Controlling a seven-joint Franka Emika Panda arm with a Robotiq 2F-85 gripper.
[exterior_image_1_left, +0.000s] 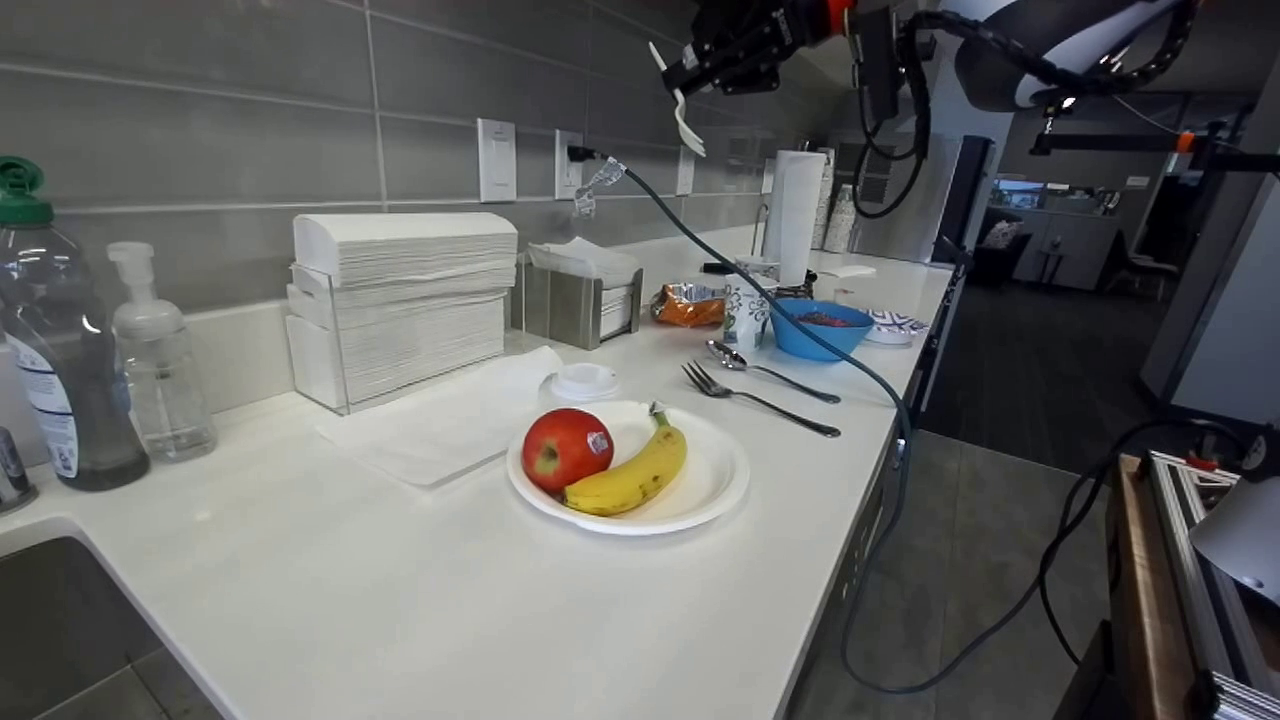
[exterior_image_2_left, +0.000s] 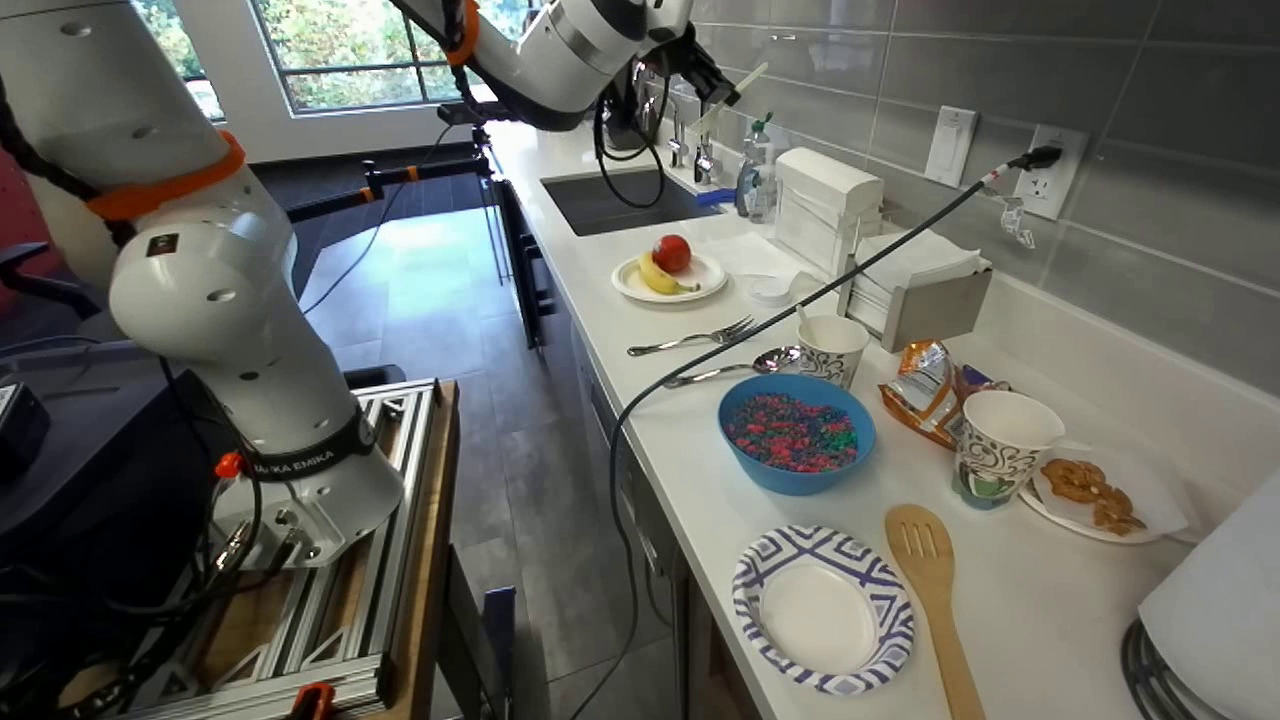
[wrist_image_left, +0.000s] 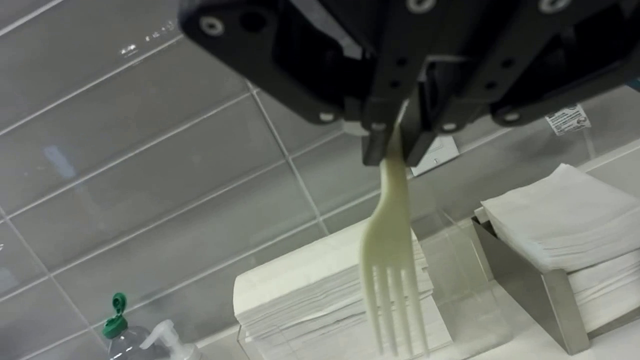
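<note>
High above the counter, my gripper is shut on a white plastic fork. The wrist view shows the fork pinched by its handle between the fingertips, tines pointing away from the gripper. Nothing touches the tines. In exterior view 2 the gripper hangs beyond the fruit plate, toward the tiled wall, with the pale fork poking out at its tip.
A plate with an apple and banana sits on the counter. Nearby are a napkin stack, metal fork, blue bowl and paper cup. A cable crosses above the counter from the wall outlet.
</note>
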